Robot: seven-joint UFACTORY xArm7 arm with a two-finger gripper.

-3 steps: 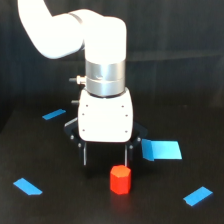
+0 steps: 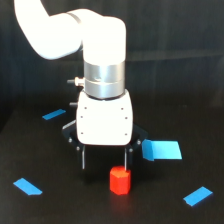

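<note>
A small red block (image 2: pixel 120 181) stands on the dark table toward the front. My gripper (image 2: pixel 106 167) points down, its two thin dark fingers spread wide apart, so it is open. No object shows between them. In the picture, the right fingertip comes down close to the top of the red block; whether it touches, or how far apart they are in depth, cannot be told.
A larger light-blue piece (image 2: pixel 165 150) lies right of the gripper. Blue strips lie at the front left (image 2: pixel 27 187), the front right (image 2: pixel 198 196) and the back left (image 2: pixel 54 114). Bare dark table lies between them.
The gripper has shifted very slightly down and to the left in the picture. Its fingers are still open, and the red block has stayed about where it was.
</note>
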